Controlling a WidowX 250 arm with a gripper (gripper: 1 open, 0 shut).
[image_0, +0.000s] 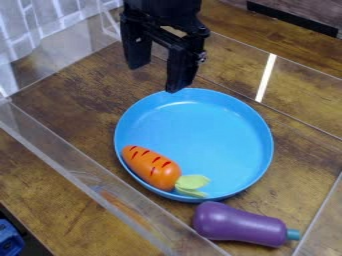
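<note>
A blue plate (207, 140) sits on the wooden surface, holding an orange toy carrot (151, 166) with green leaves at its lower left side. Below the plate, to the right, a purple toy eggplant (234, 221) lies on the wood. The black gripper (158, 62) hangs at the top, above and behind the plate, open with nothing visible between its fingers.
Clear transparent walls border the wooden surface on the left and right. Bare wood (74, 90) lies left of the plate and to its right. A blue object shows at the bottom left corner.
</note>
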